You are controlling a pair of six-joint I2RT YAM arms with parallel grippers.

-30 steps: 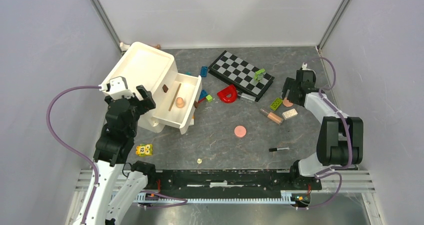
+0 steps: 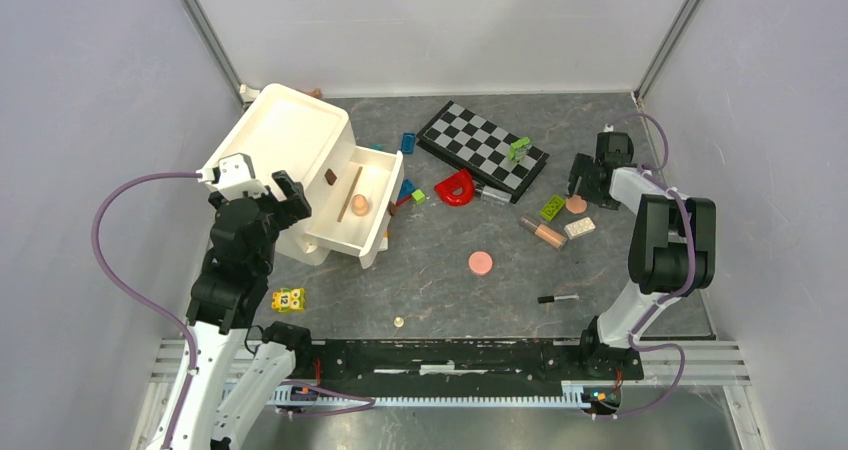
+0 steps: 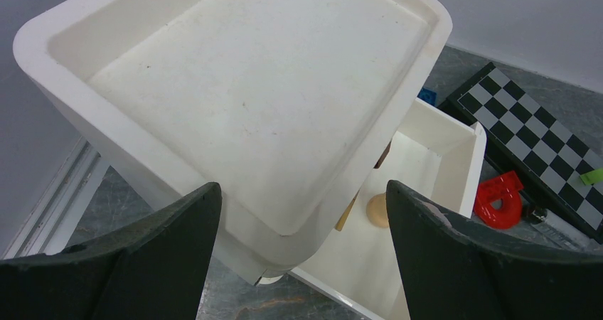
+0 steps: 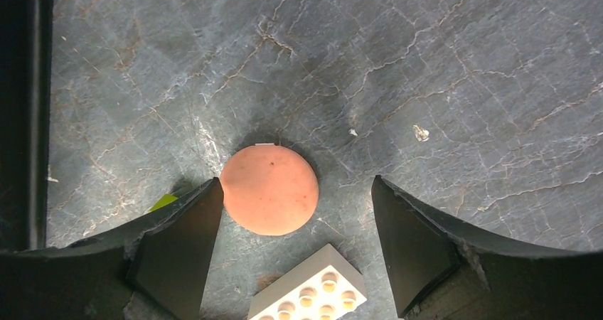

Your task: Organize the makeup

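Observation:
A white organizer has its drawer pulled out, holding a brown stick and a peach sponge. My left gripper hangs open over it. In the right wrist view, a peach round compact lies between the fingertips of my open right gripper, close to the left finger; whether they touch is unclear. A second pink compact, a peach tube, a clear tube and a black-and-silver tube lie on the mat.
A checkered board lies at the back centre. Toy bricks, a red curved piece and a yellow block are scattered around. The front centre of the mat is mostly clear.
My right arm and gripper have shifted slightly over the area around the peach compact, with the arm's lower part moving left and back. The left arm is unchanged.

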